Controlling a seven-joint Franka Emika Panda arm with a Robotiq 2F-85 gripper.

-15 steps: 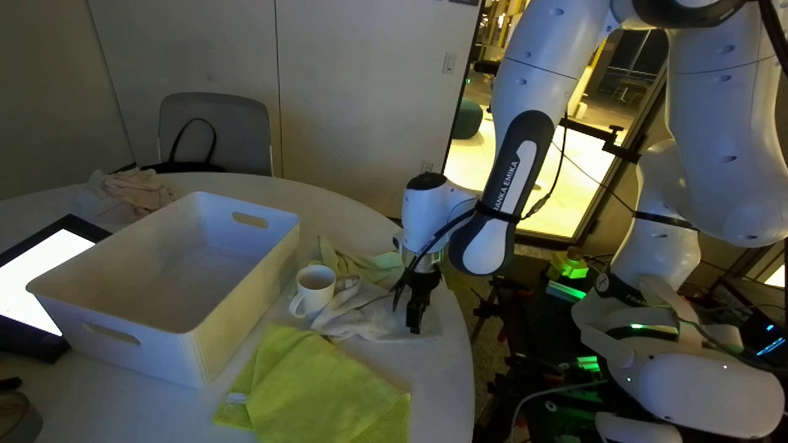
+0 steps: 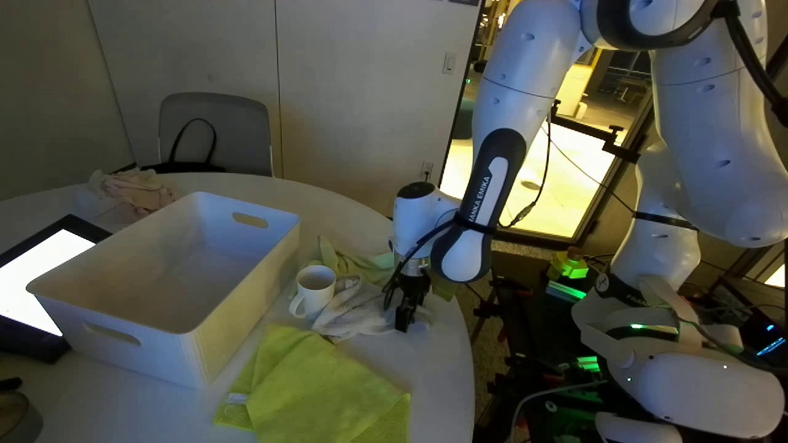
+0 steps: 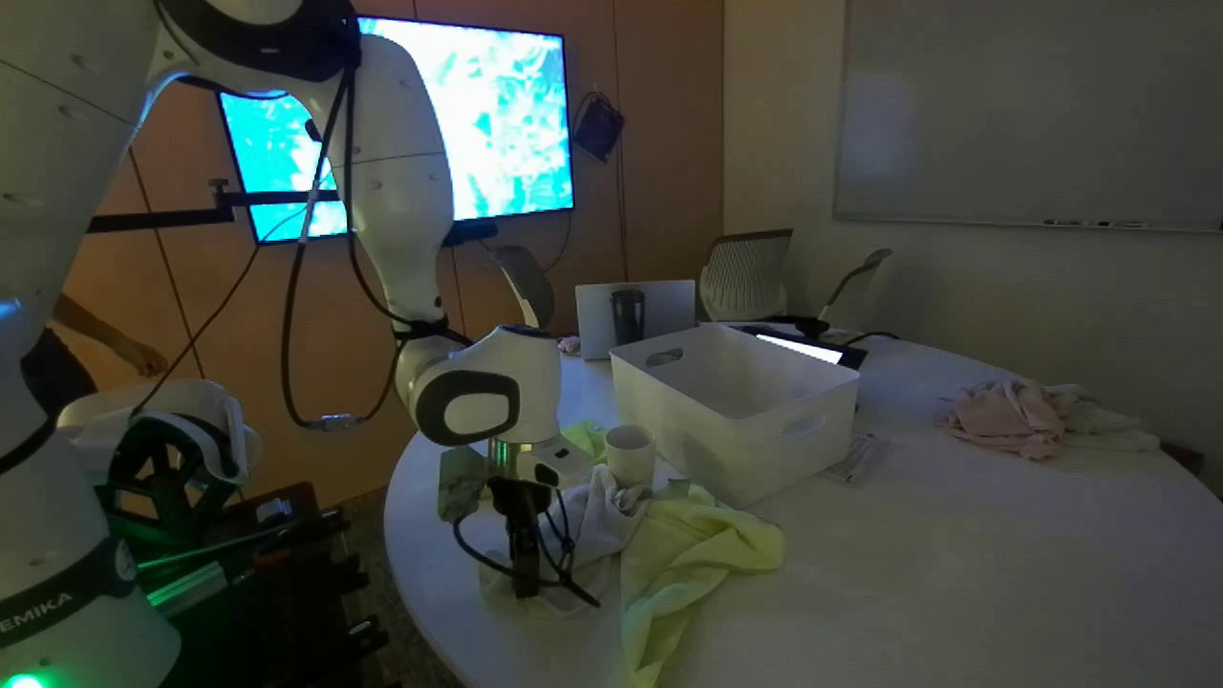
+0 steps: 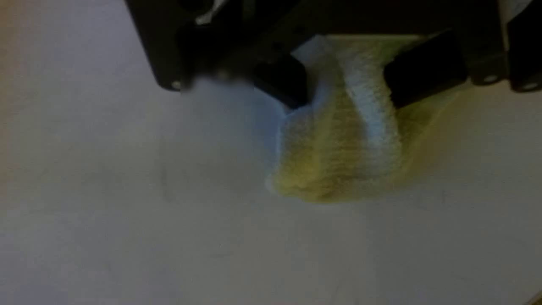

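In exterior view 1, my gripper (image 2: 404, 323) points down over the right end of a crumpled greyish-white cloth (image 2: 354, 310) on the round table. The wrist view shows the gripper with its fingers apart. A bunched fold of pale, yellow-tinted cloth (image 4: 338, 157) rises between them; whether both fingers touch it cannot be told. Exterior view 2 has the gripper (image 3: 527, 587) low over the table, the pale cloth (image 3: 598, 518) around and behind it. A spread yellow-green cloth (image 2: 317, 384) lies nearer the front, and another green cloth (image 2: 354, 266) lies behind.
A white mug (image 2: 314, 290) stands beside the pale cloth, close to a large white bin (image 2: 244, 310) that looks empty. Pinkish cloths (image 2: 136, 191) lie at the far left, past a lit screen (image 2: 37, 277). The table edge (image 2: 466, 332) runs just right of the gripper.
My gripper has shifted down and slightly left over the pale cloth, whose right end has drawn in around it. The bin, mug and yellow-green cloth have stayed put.
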